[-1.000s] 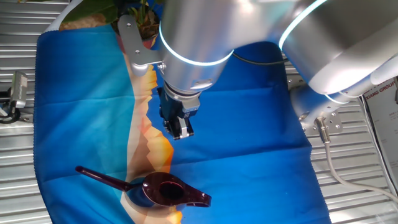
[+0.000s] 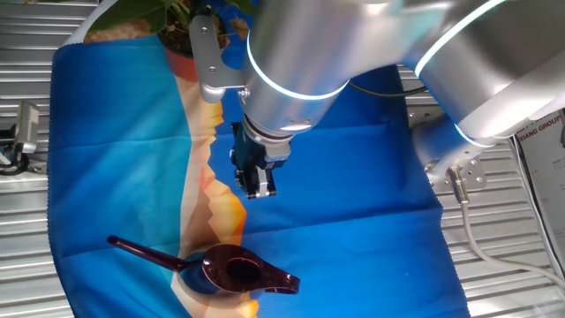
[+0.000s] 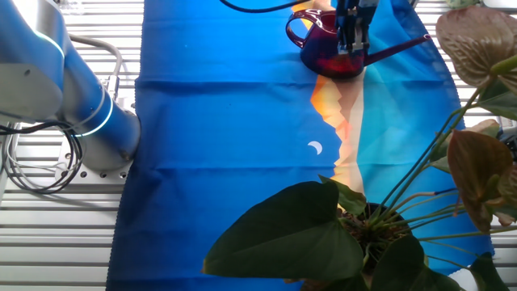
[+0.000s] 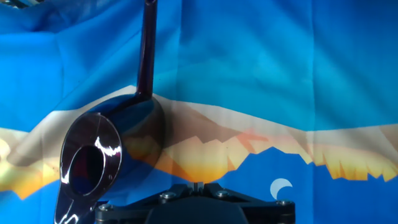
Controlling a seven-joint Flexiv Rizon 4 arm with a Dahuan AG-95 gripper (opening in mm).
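A dark red, glossy watering can [image 2: 234, 268] stands upright on the blue printed cloth, its long thin spout pointing left in the first exterior view. In the wrist view the can [image 4: 112, 146] is at the left, with its spout reaching up to the top edge. My gripper [image 2: 259, 185] hangs above the cloth, apart from the can. From the second exterior side, the gripper [image 3: 353, 44] overlaps part of the can [image 3: 323, 52]. The gripper's fingers [image 4: 168, 195] meet in the middle of the wrist view, shut, and nothing shows between them.
A potted plant [image 3: 371, 230] with broad leaves stands at the opposite end of the cloth [image 3: 226, 121] from the can. Its pot [image 2: 183, 66] is partly hidden by my arm in the first exterior view. Bare cloth lies between plant and can.
My arm and gripper have shifted slightly to the right in the first exterior view, the upper arm more than the fingertips. The watering can has not moved.
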